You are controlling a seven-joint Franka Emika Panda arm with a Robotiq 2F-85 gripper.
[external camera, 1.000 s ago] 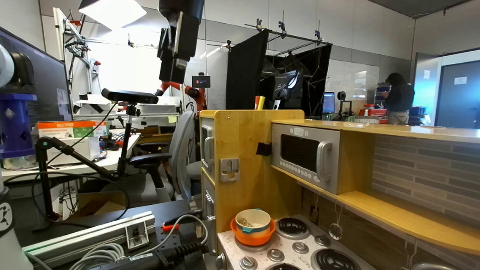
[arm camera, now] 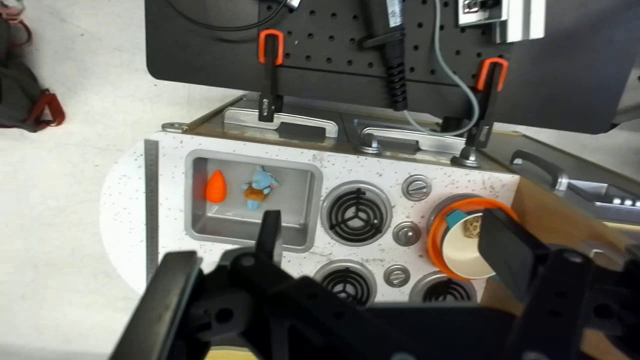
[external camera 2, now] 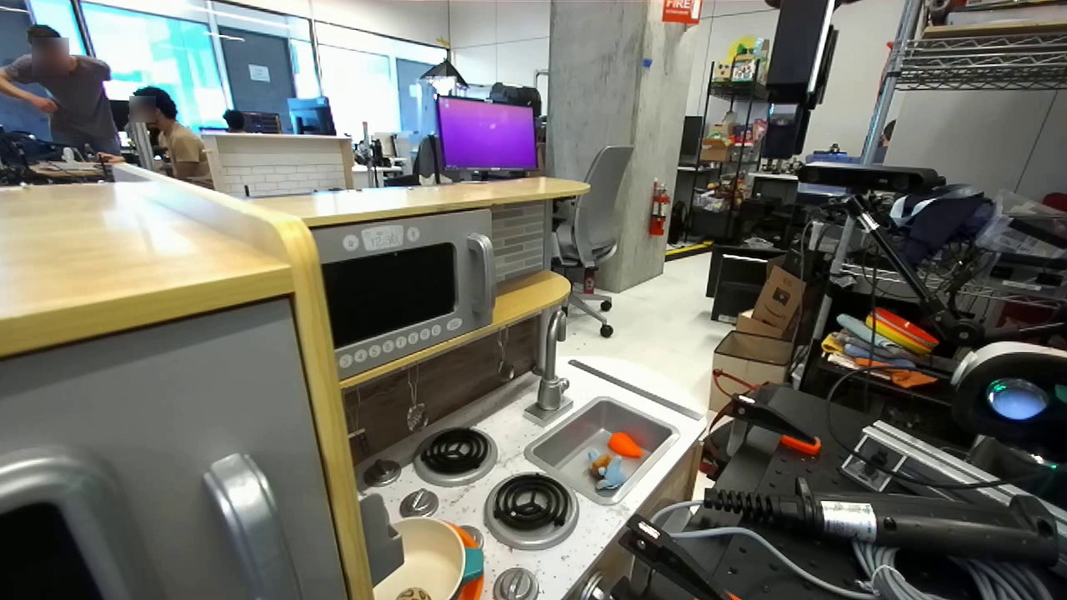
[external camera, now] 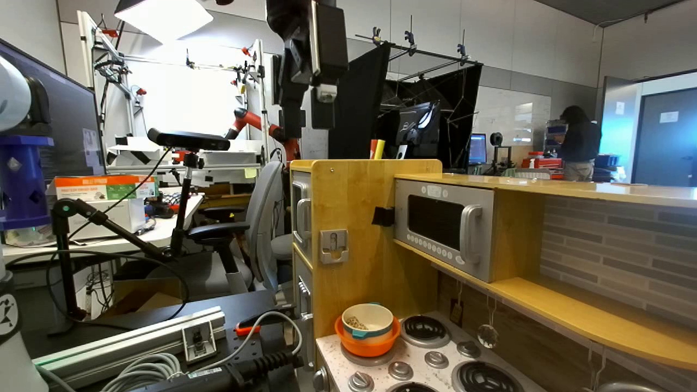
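Observation:
High above the toy kitchen, my gripper stands open, its dark fingers (arm camera: 270, 234) wide apart with nothing between them. On a burner beside the wooden side panel sits an orange bowl (external camera: 367, 346). A cream pot (external camera: 375, 319) with teal handles rests inside it, and a small tan patterned item (arm camera: 472, 227) lies in the pot. The grey sink (arm camera: 282, 225) holds an orange toy (arm camera: 216, 187) and a small blue and brown toy (arm camera: 258, 187), side by side on its floor. In the wrist view, one finger covers part of the pot.
A toy microwave (external camera: 444, 222) sits on the shelf over the stove. The tall wooden panel (external camera: 372, 248) stands next to the bowls. A faucet (external camera 2: 551, 365) rises by the sink. Clamps and cables lie on the black table (arm camera: 336, 54). Burners and knobs dot the white counter.
In exterior view 1 my gripper has moved to the right and slightly lower, and turned more upright. The bowl and pot have stayed in place.

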